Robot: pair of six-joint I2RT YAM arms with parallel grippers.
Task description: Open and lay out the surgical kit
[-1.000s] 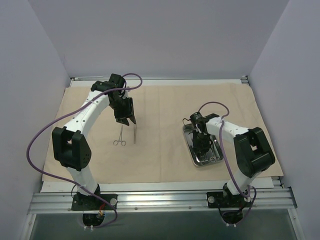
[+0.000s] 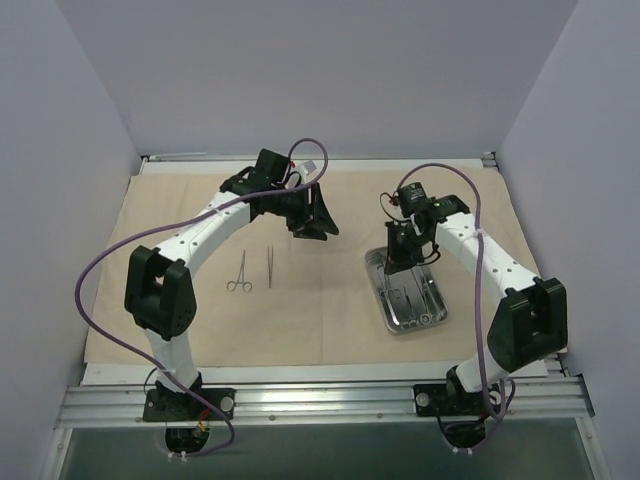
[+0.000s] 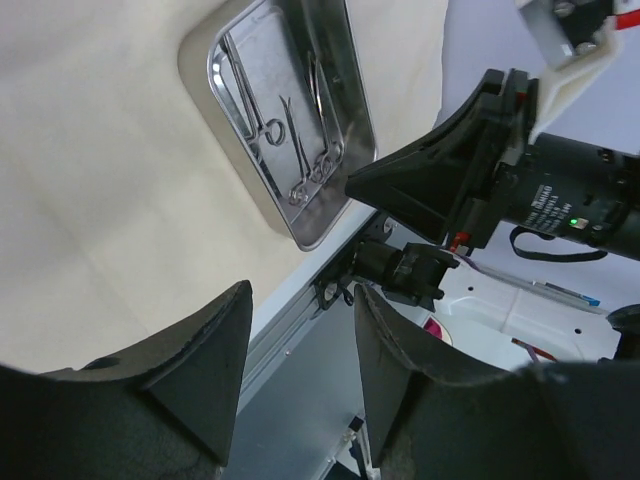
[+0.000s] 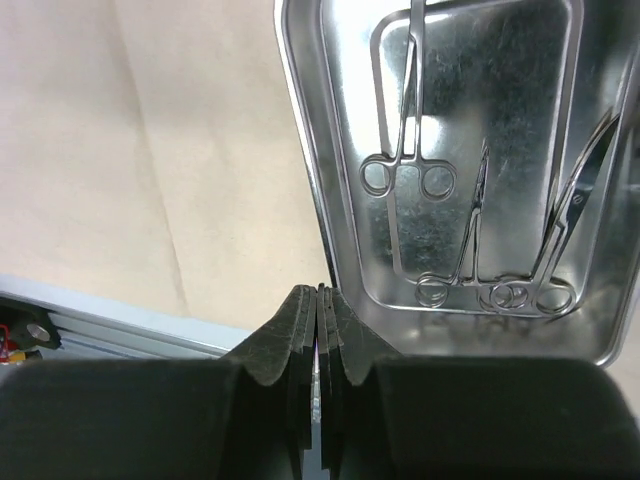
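The steel tray (image 4: pixel 340 220) holds several instruments, among them scissor-like clamps (image 4: pixel 398 158), in the right half of the cloth. My right gripper is above the tray's near-left edge, shut with nothing visible between its fingertips. My left gripper hangs over the middle-left of the cloth, open and empty, angled toward the tray. In the top view, a pair of scissors or clamp (image 2: pixel 240 282) and tweezers (image 2: pixel 270 268) lie on the left of the cloth.
The cloth (image 2: pixel 330 310) is clear between the laid-out instruments and the tray. A metal rail (image 2: pixel 320 395) runs along the front edge, and grey walls stand at both sides.
My left gripper has moved right, toward the middle of the cloth. My right arm has risen and moved toward the back from lower over the tray.
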